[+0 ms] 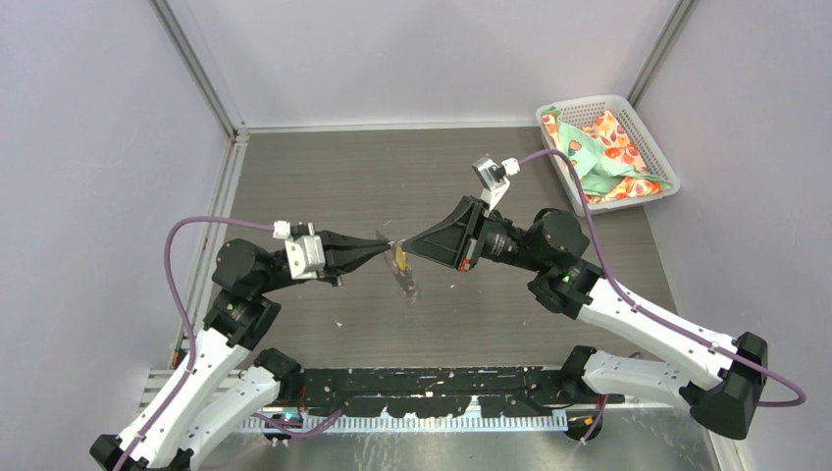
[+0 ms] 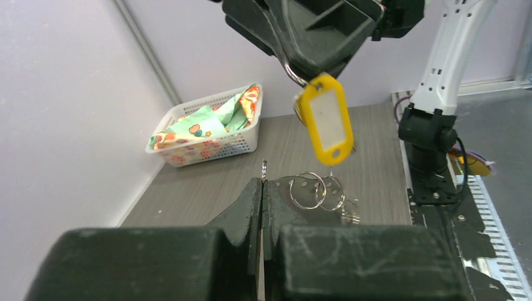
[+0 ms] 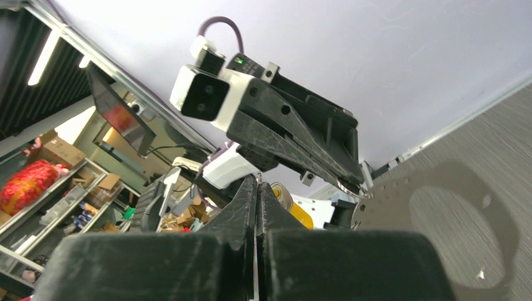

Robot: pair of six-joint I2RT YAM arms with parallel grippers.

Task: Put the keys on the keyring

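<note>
My left gripper (image 1: 389, 243) is shut on a thin metal end of a dark flat hanging piece (image 1: 407, 285). Several metal rings (image 2: 307, 190) show on that piece in the left wrist view. Opposite, my right gripper (image 1: 405, 242) is shut on a thin wire ring, from which a yellow key tag (image 2: 326, 119) with a white label dangles. Partly hidden behind my right fingertips, the tag (image 3: 296, 205) appears again in the right wrist view. The two grippers' tips nearly meet above the table. Whether the metal parts touch, I cannot tell.
A white basket (image 1: 643, 194) with green and orange cloth stands at the back right. Bare brown table (image 1: 334, 177) lies below both grippers, with a few tiny scraps on it. Walls close in the sides and back.
</note>
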